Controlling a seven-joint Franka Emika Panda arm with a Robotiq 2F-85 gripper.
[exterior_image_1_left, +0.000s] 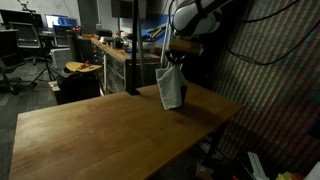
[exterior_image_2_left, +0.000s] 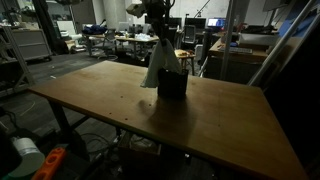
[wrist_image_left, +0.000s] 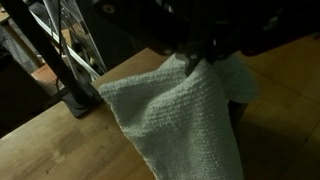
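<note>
A pale cloth hangs from my gripper above the wooden table, its upper part pinched together. In the wrist view the textured cloth spreads below the dark gripper, which is shut on it; the fingertips are hard to make out in the dark. A black box stands on the table, and the cloth hangs behind and to the left of it in the second exterior view. Whether any cloth lies inside the box cannot be told.
The front and left of the wooden table are bare. A dark upright post rises at the table's back edge. Chairs and cluttered desks stand farther behind.
</note>
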